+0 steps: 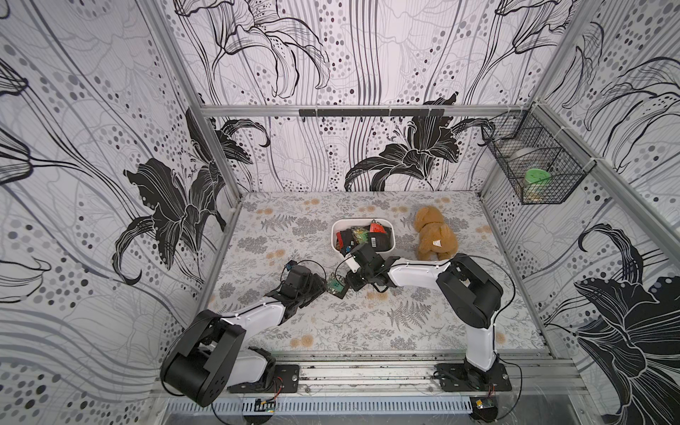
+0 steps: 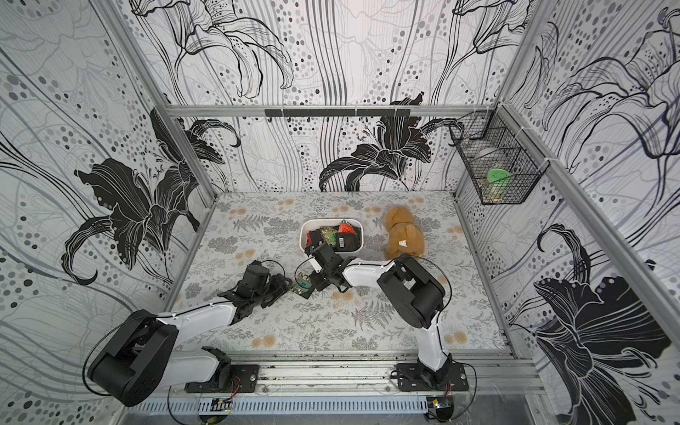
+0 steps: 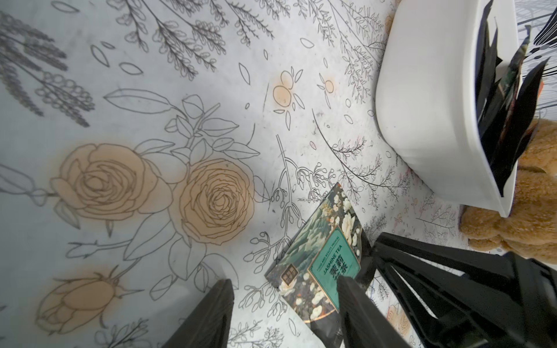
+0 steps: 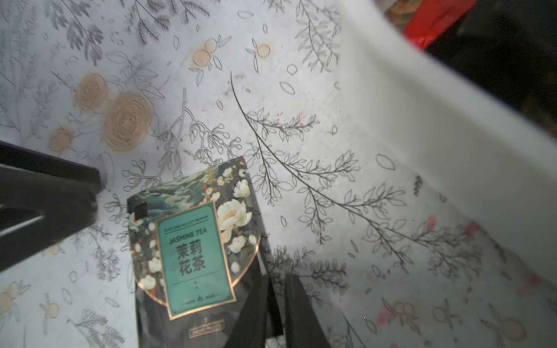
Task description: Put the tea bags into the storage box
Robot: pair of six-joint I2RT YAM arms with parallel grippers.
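Note:
A jasmine tea bag (image 4: 197,255), dark with a green label and white flowers, lies flat on the patterned surface in front of the white storage box (image 3: 429,104). In the left wrist view my left gripper is open over the near end of the tea bag, one finger (image 3: 359,313) covering part of its lower edge. My right gripper stands at the bag's right side; its fingertips are slightly parted, straddling that edge. Whether either touches the bag is unclear. Several dark, red and printed packets (image 1: 378,239) fill the box.
A brown plush toy (image 1: 435,236) lies right of the box. A black wire basket (image 1: 538,166) hangs on the right wall, holding a green item (image 1: 537,176). Both grippers are close together around the tea bag; the front table is clear.

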